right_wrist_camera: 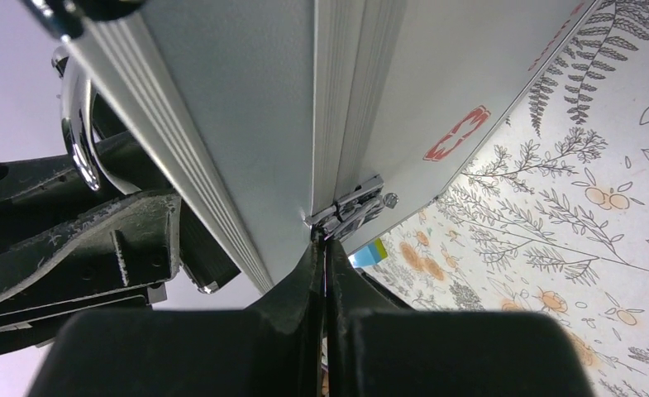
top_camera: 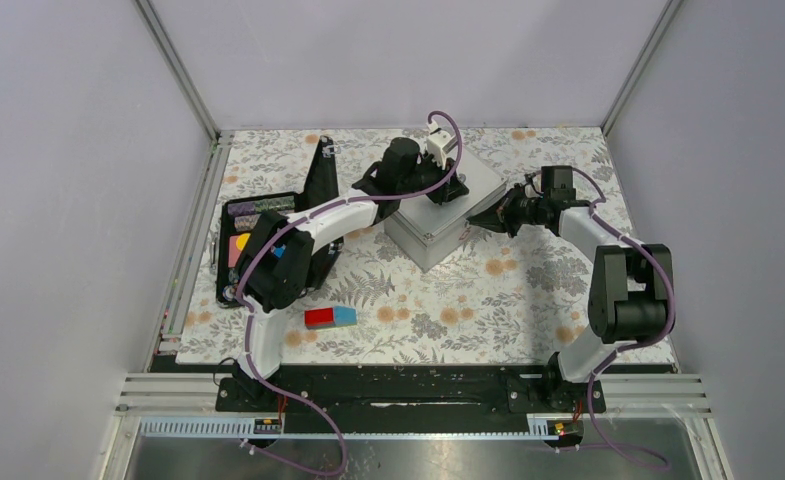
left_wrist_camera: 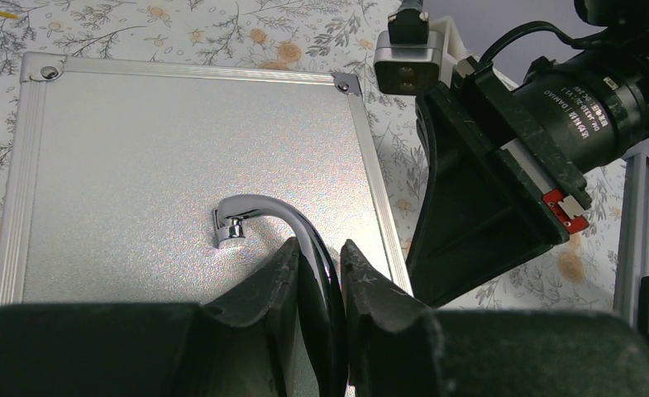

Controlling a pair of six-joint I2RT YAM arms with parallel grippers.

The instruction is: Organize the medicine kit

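Note:
The silver medicine kit [top_camera: 430, 237] stands at the table's centre back, its flat lid [left_wrist_camera: 139, 149] down on the body. A curved chrome handle [left_wrist_camera: 281, 209] rises from the lid, and my left gripper is shut on it. At the kit's right side, my right gripper is shut, its tips against the metal latch [right_wrist_camera: 354, 208] on the kit's front face. No object shows between the right fingertips. A red printed mark [right_wrist_camera: 457, 132] lies farther along that face. What the kit holds is hidden by the lid.
An open black case [top_camera: 221, 250] with several coloured items stands on the left, partly under the left arm. A red and blue box [top_camera: 330, 317] lies near the front edge. The patterned table [top_camera: 448, 330] is clear at front right.

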